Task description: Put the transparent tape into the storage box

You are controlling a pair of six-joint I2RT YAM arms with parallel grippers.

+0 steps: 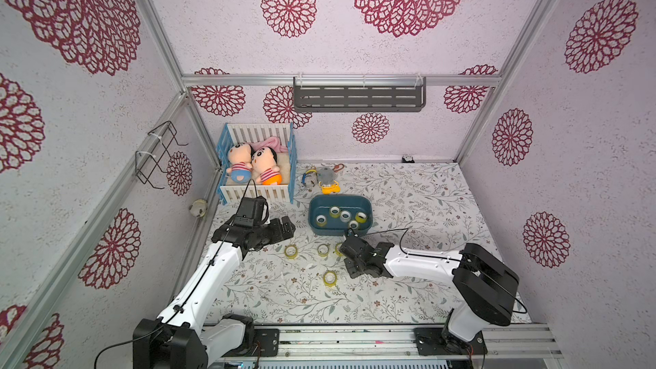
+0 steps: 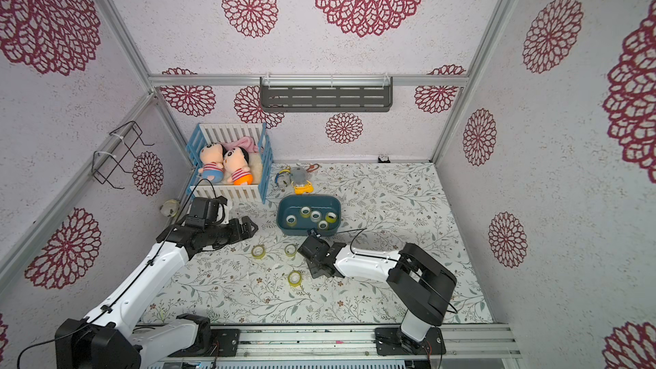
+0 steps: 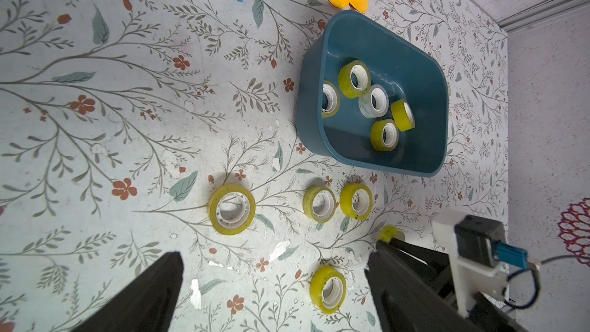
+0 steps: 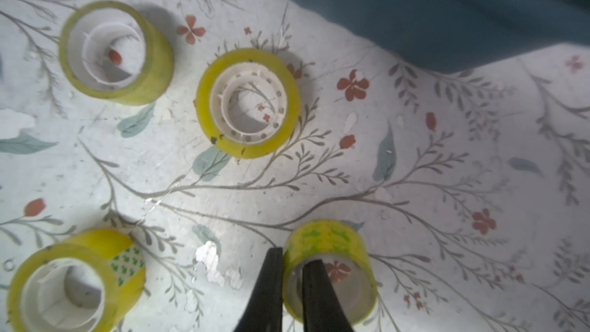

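My right gripper is shut on the wall of a yellow-green transparent tape roll [image 4: 328,239], one finger outside and one inside the ring. In the left wrist view that roll shows just at the right gripper's tip. The teal storage box [image 3: 310,110] stands behind, with several tape rolls inside. Loose on the table lie a tape roll [image 3: 231,209] at the left, a roll [image 3: 319,203] and a second roll [image 3: 355,201] paired in front of the box, and one roll [image 3: 327,289] nearer. My left gripper [image 1: 287,227] hangs open and empty left of the box.
A toy crib [image 1: 256,193] holding two dolls stands at the back left. A small grey and yellow toy [image 1: 328,181] sits behind the box. The table's right side behind the right arm is clear.
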